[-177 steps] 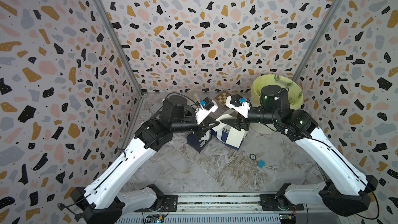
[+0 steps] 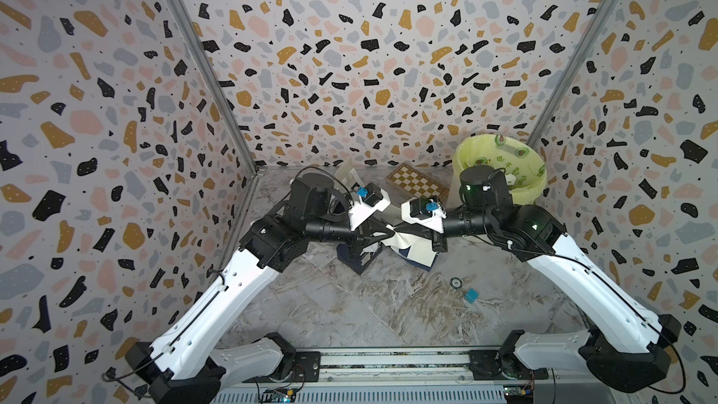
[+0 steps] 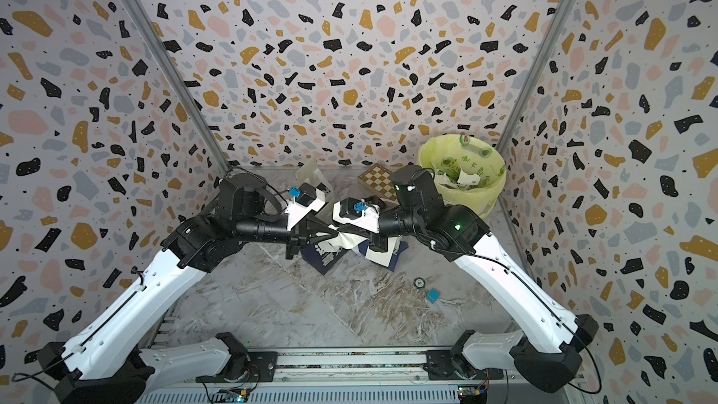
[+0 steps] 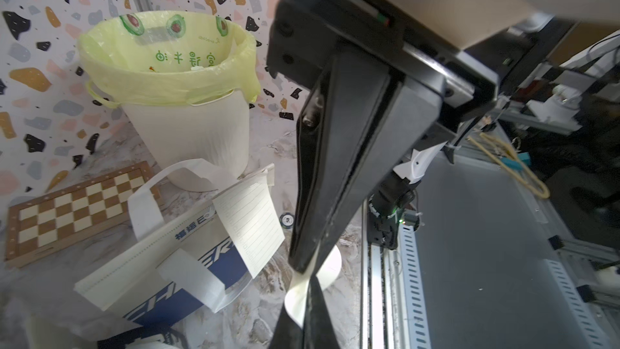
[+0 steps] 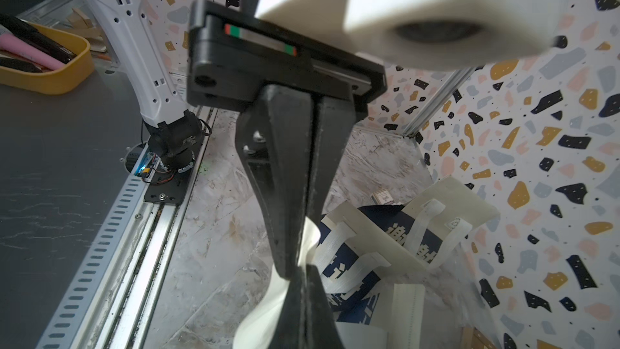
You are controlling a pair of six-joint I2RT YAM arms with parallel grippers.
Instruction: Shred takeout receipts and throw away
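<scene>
A white paper slip (image 4: 297, 300) hangs above the table between my left gripper (image 2: 386, 230) and my right gripper (image 2: 402, 229), which meet tip to tip. Both are shut, pinching the paper. Below them lie paper takeout bags, one white and blue (image 4: 161, 300), with lined receipt paper (image 4: 248, 219) attached, others dark blue and cream (image 5: 413, 239). The bin (image 4: 180, 142), with a green avocado-print liner, stands at the back right with white scraps inside.
A wooden checkerboard (image 2: 417, 179) lies at the back. A small round object (image 2: 455, 282) and a blue square (image 2: 471, 295) lie at the front right. The front middle of the marble table (image 2: 321, 306) is clear.
My right gripper has moved left to meet the left one, which shifted slightly. A white paper has appeared between their tips, above the bags.
</scene>
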